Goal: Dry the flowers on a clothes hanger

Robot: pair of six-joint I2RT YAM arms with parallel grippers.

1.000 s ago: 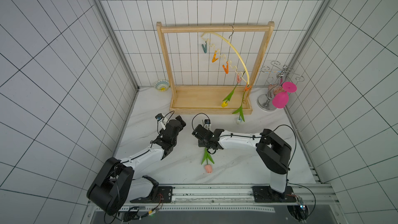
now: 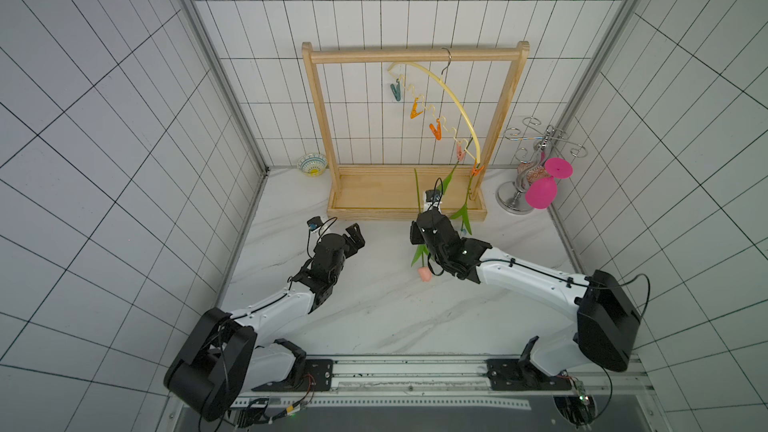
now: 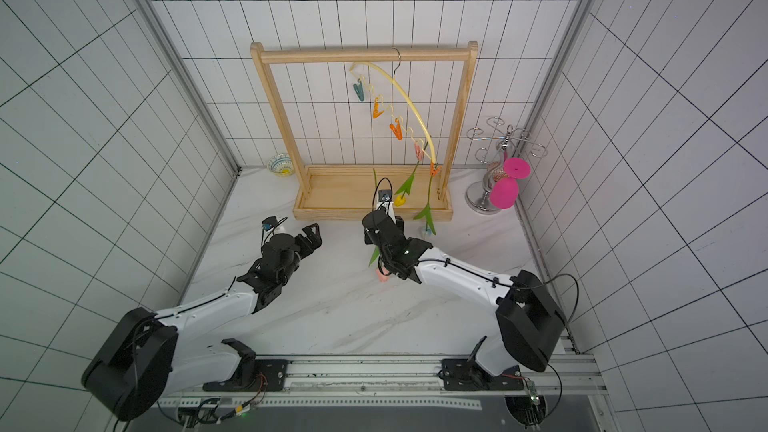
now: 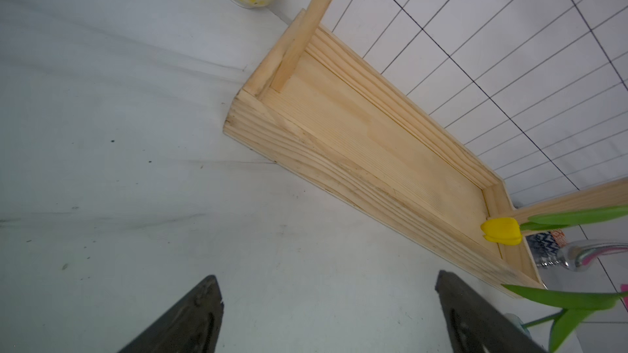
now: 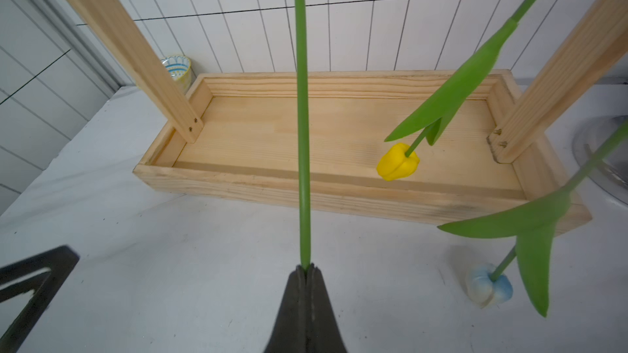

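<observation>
A tilted yellow hanger (image 2: 453, 98) hangs from the wooden rack (image 2: 344, 57) with several clothespins. A yellow tulip (image 5: 396, 161) and a pale blue tulip (image 5: 489, 284) dangle upside down from its lower end. My right gripper is shut on the green stem (image 5: 302, 157) of a pink tulip (image 2: 424, 273), which hangs head down beneath it in front of the rack's tray. My left gripper stands open and empty at the left, short of the tray (image 4: 379, 183). The fingers of both are best seen in the wrist views.
A patterned bowl (image 2: 313, 162) sits at the back left. A chrome stand (image 2: 515, 201) with pink items stands at the right. The tiled walls enclose the table; its left and front parts are fairly clear.
My right gripper has risen toward the rack and slightly right, carrying the pink tulip along. The left gripper has shifted slightly rightward.
</observation>
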